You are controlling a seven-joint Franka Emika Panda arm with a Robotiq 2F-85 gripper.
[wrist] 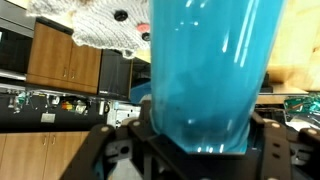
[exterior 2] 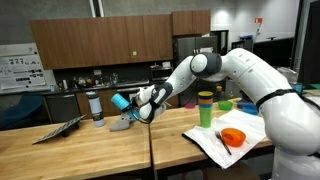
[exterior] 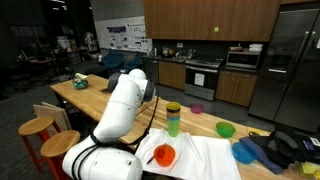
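Note:
A blue cup point(wrist: 205, 70) fills the middle of the wrist view, with my gripper open around its near end. Dark fingers point(wrist: 268, 138) show at either side of it; whether they touch the cup cannot be made out. In the second exterior view, the blue cup point(exterior 2: 121, 102) is tilted beside my gripper point(exterior 2: 132, 107), above the far part of the wooden table point(exterior 2: 95, 152). A pale knitted toy with dark eyes point(wrist: 115, 20) is next to the cup in the wrist view, and a small greyish shape point(exterior 2: 121, 124) lies below the cup.
A grey-blue can point(exterior 2: 96, 106) and a flat dark object point(exterior 2: 60, 130) stand left of the cup. Nearer my base are a green-and-yellow stacked cup point(exterior: 173, 120), an orange bowl point(exterior: 164, 155), a white cloth point(exterior: 205, 155), and green point(exterior: 225, 129) and blue bowls point(exterior: 244, 152).

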